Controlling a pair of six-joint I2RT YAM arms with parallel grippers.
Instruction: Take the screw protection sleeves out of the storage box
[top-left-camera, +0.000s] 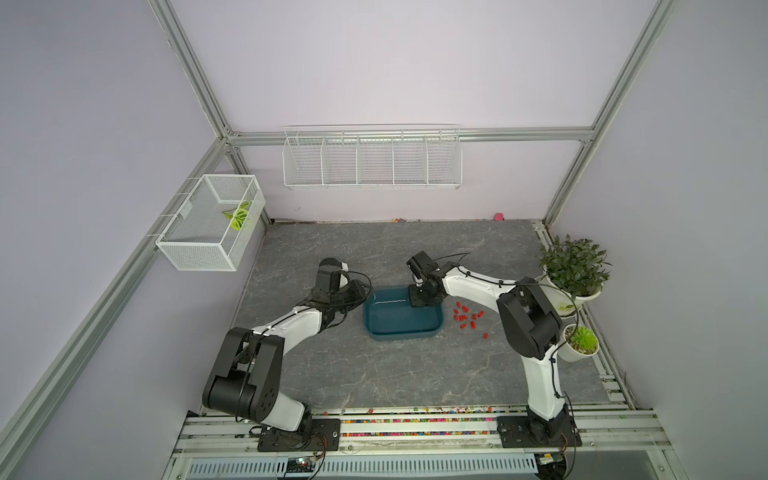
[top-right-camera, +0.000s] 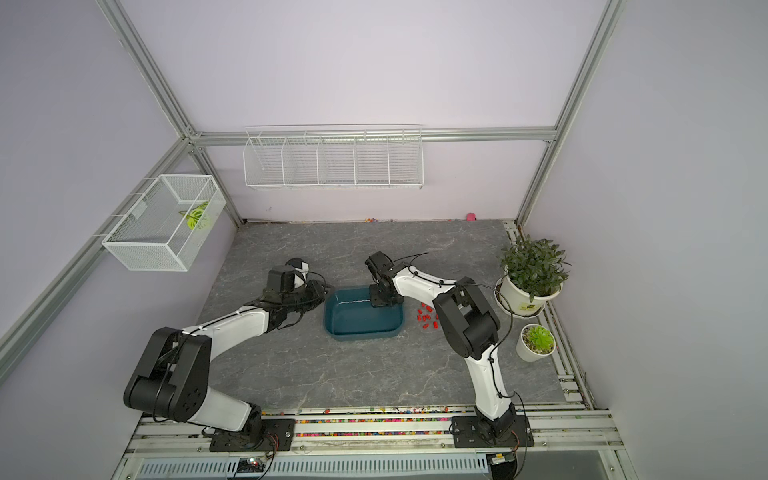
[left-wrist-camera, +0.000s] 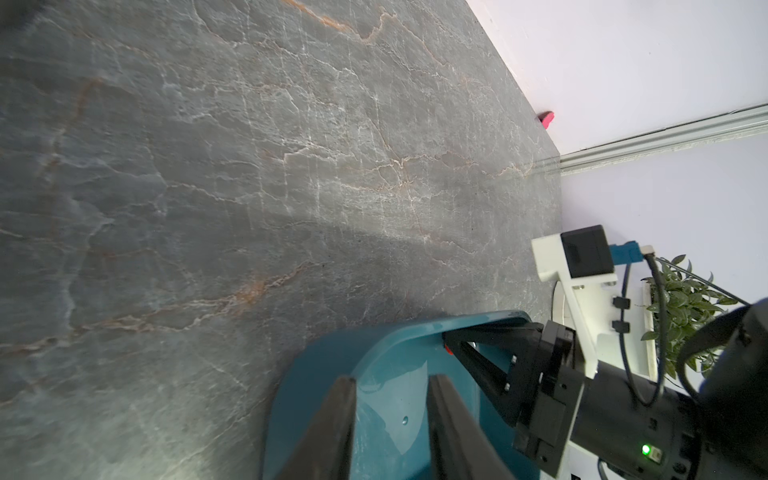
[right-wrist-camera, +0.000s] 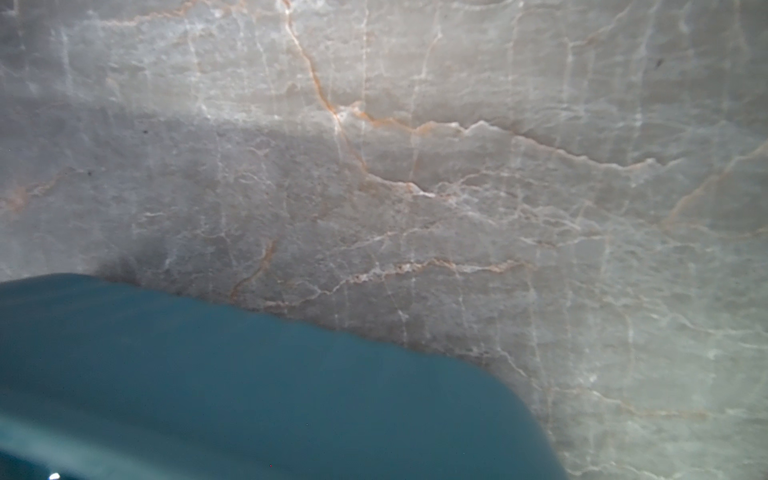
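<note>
The teal storage box (top-left-camera: 404, 335) stands mid-table between the arms. In the left wrist view my right gripper reaches inside, its fingertips close under the box rim (left-wrist-camera: 472, 320). A small bit of red sleeve (left-wrist-camera: 449, 350) shows at those tips, and the gripper is shut on it; most of the sleeve is hidden. From the right wrist camera only the box wall (right-wrist-camera: 264, 384) is visible, without fingers. My left gripper is open and empty, above the box's left end. Several red sleeves (top-left-camera: 463, 317) lie on the table right of the box.
Potted plants (top-left-camera: 575, 267) line the right edge. A white wire basket (top-left-camera: 209, 257) hangs on the left wall, and a wire rack (top-left-camera: 372, 162) hangs at the back. The grey table (top-left-camera: 384, 372) is clear in front of the box.
</note>
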